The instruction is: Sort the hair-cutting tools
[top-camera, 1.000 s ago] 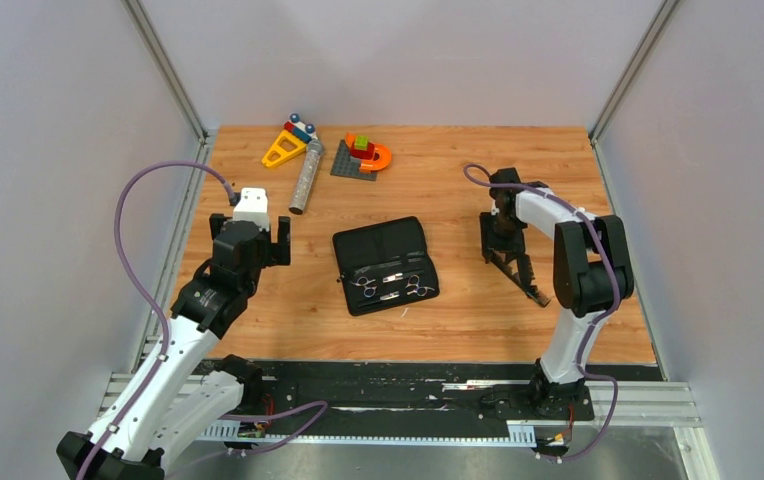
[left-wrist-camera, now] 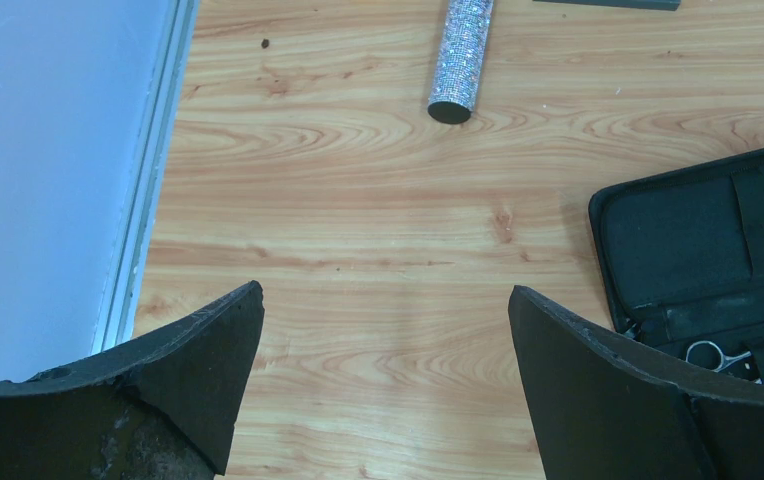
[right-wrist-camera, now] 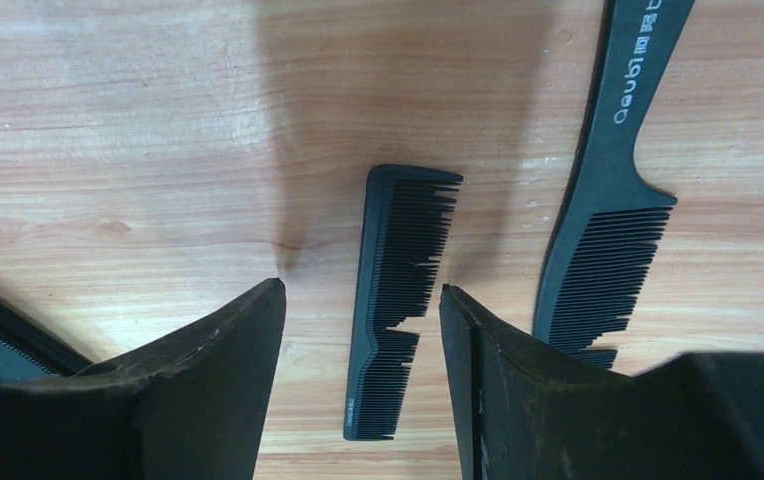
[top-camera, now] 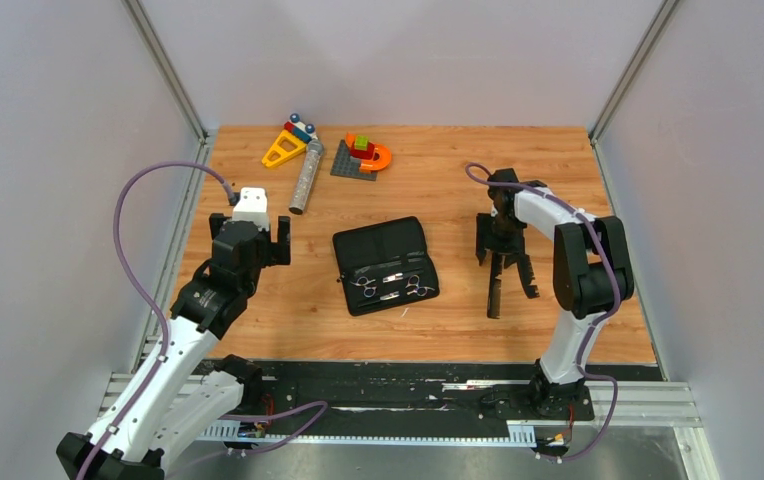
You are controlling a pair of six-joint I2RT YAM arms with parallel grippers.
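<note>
A black zippered case [top-camera: 380, 243] with scissors and other tools lies open mid-table; its corner shows in the left wrist view [left-wrist-camera: 688, 230]. My right gripper is open low over several dark combs at the right. A short comb [right-wrist-camera: 383, 260] lies between and beyond its fingertips, a handled comb [right-wrist-camera: 598, 190] to its right, and the zippered edge of the black case at lower left. My left gripper stands open above the table's left side, nothing between its fingers.
At the back left are a glittery cylinder [top-camera: 305, 180], a yellow toy [top-camera: 278, 152] and a grey plate with bricks [top-camera: 353, 170]. Bare table lies between the case and the combs. Walls border the back and sides [left-wrist-camera: 68, 150].
The combs under my right gripper lie differently, now more spread apart than a second ago. The right gripper has shifted slightly. The left arm is unmoved.
</note>
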